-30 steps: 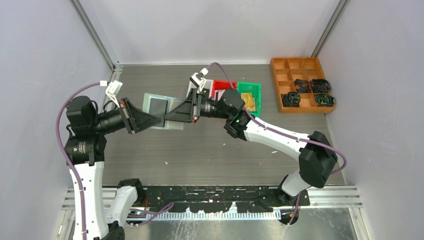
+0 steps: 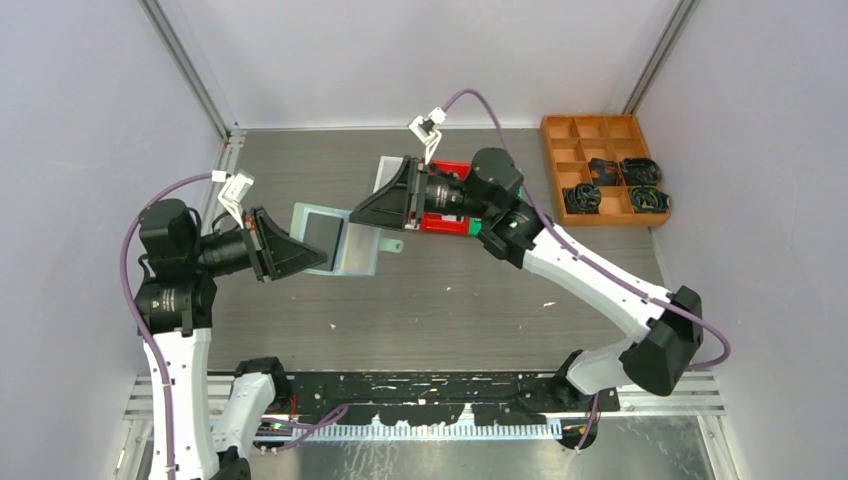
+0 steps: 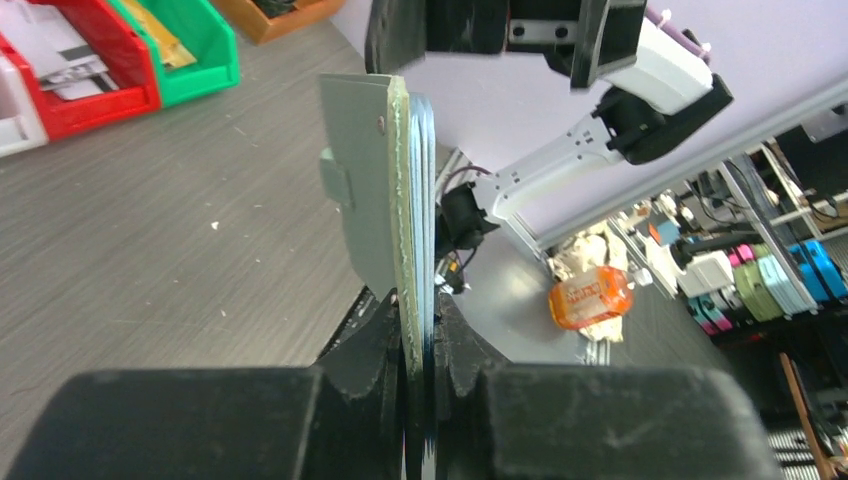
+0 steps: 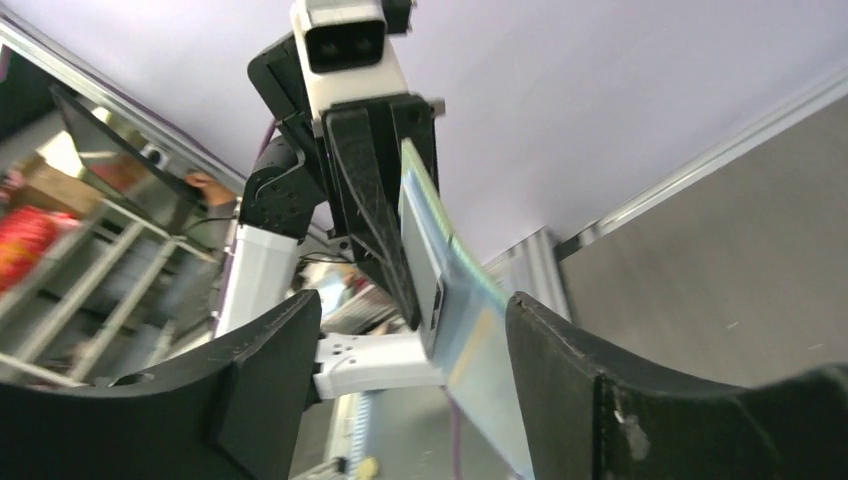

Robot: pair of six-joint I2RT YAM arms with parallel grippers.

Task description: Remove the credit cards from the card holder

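Observation:
The pale green card holder (image 2: pixel 360 250) hangs in the air, opened out with its clear sleeves and a dark grey panel (image 2: pixel 322 238) showing, and a small tab at its right side. My left gripper (image 2: pixel 323 257) is shut on its edge; in the left wrist view the holder (image 3: pixel 380 190) stands upright between the fingers, its layers pressed together. My right gripper is open, its two fingers well apart with nothing gripped. From above, its tips are close to the holder's upper right edge. I cannot make out single cards in the sleeves.
Behind the right arm are a white bin (image 2: pixel 387 172), a red bin (image 2: pixel 447 226) and a mostly hidden green bin (image 2: pixel 474 228). An orange compartment tray (image 2: pixel 590 219) with coiled cables stands at the back right. The front of the table is clear.
My right gripper has drawn right and slightly up, away from the left gripper, and its fingers have parted. The holder has tilted and shows more of its right side and its tab.

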